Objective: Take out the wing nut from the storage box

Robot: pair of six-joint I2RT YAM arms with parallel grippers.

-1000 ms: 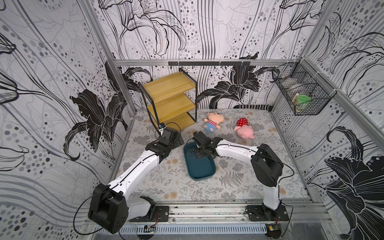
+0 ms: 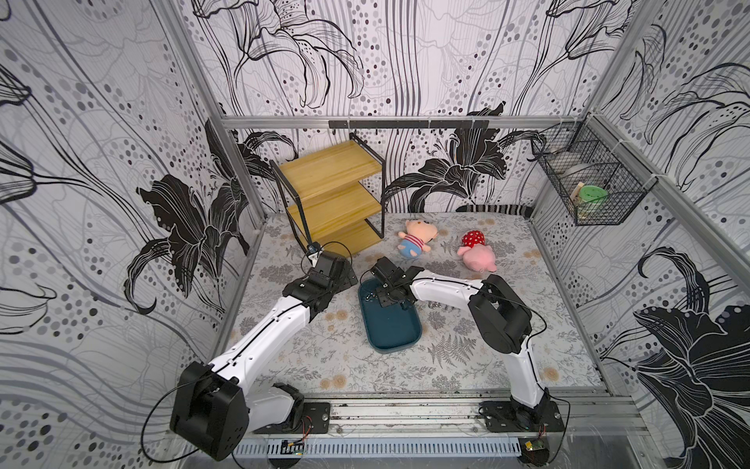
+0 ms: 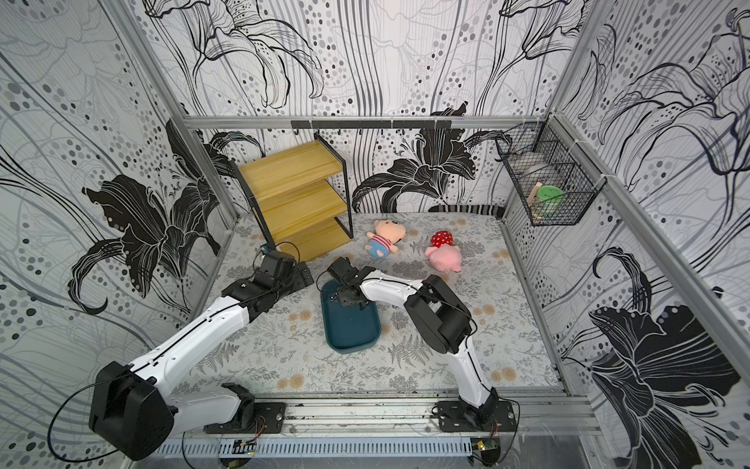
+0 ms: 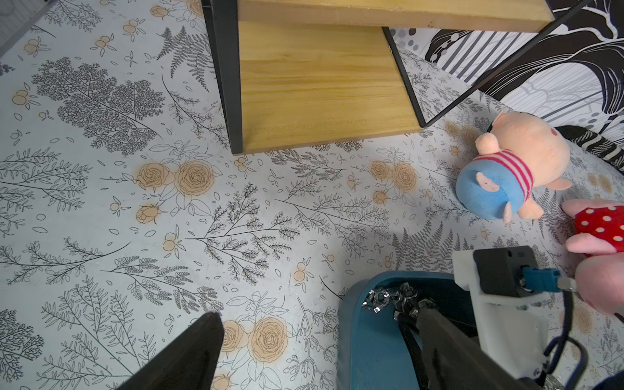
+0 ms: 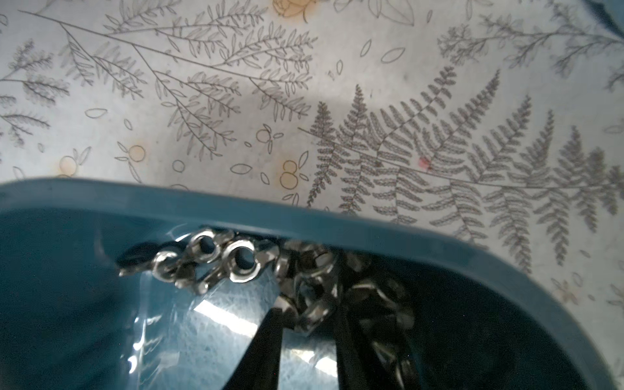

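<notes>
A teal storage box (image 2: 389,332) sits mid-table, with several shiny wing nuts (image 5: 241,260) heaped along one inner wall. My right gripper is down inside the box at the nuts, fingers apart, with a nut just beyond and between its tips; none appears firmly held. My left gripper hovers above the table at the box's left, its two blurred fingers wide apart and empty.
A wooden shelf (image 2: 328,168) stands behind at left. Two plush toys (image 2: 415,238) lie behind the box. A wire basket (image 2: 593,203) hangs on the right wall. Table left of the box is clear.
The right arm has moved leftward and slightly lower over the box. The left arm has shifted very slightly left and toward the front.
</notes>
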